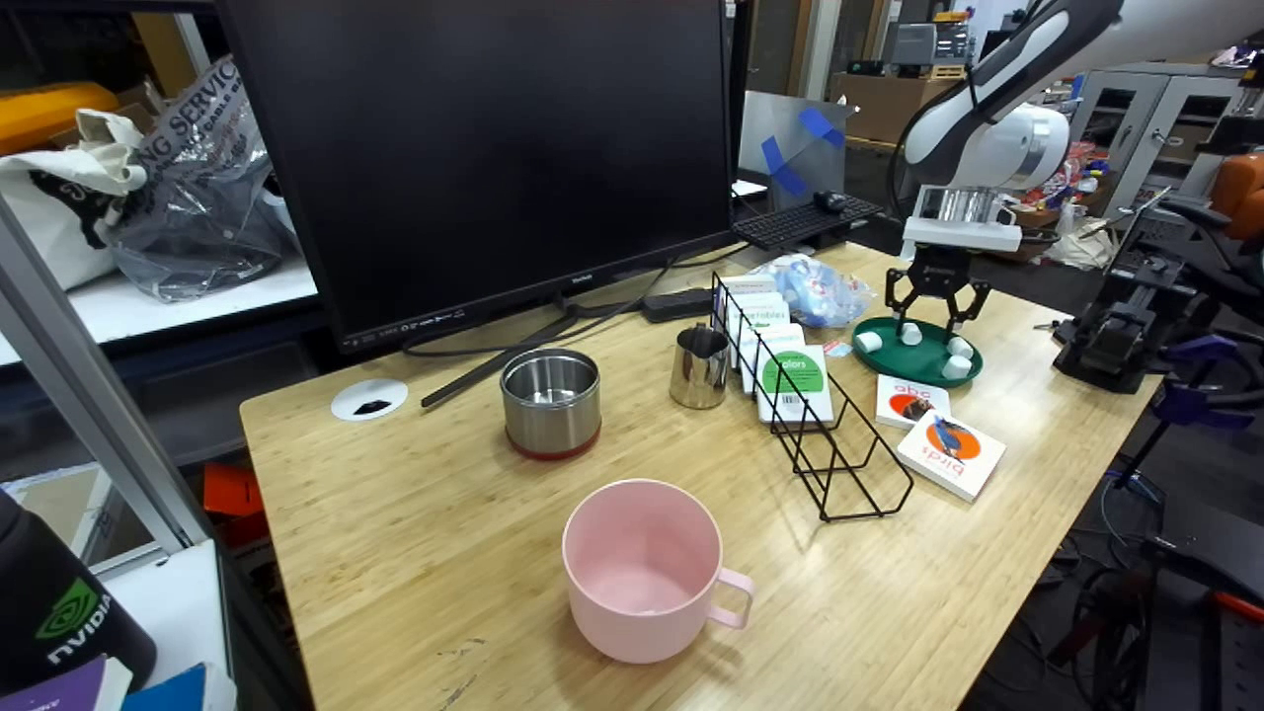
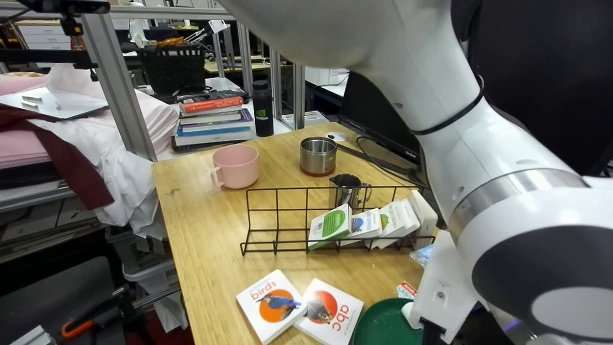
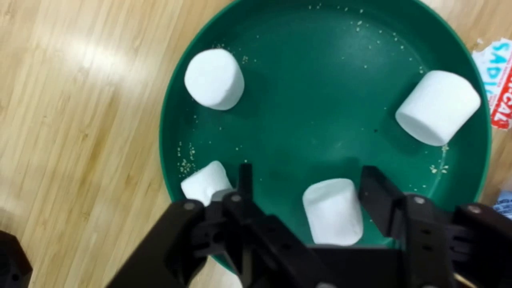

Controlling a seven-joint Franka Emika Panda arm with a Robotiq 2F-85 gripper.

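A round green plate (image 3: 307, 81) holds several white marshmallows. In the wrist view, one marshmallow (image 3: 333, 213) sits between the fingers of my gripper, close to the right finger, with a gap on the left side. The fingers are part open. Another marshmallow (image 3: 206, 182) lies just outside the left finger, partly hidden by it. Farther off on the plate are an upper-left marshmallow (image 3: 213, 79) and a right-hand marshmallow (image 3: 437, 108). From exterior view 1, my gripper (image 1: 927, 333) points down over the plate (image 1: 889, 365), its tips low.
Beside the plate lie the abc book (image 1: 909, 401) and birds book (image 1: 951, 452). A black wire rack (image 1: 829, 474) holds several small books. A steel pitcher (image 1: 699, 367) and steel bowl (image 1: 552, 409) stand farther away. The front table area has the pink mug on it.
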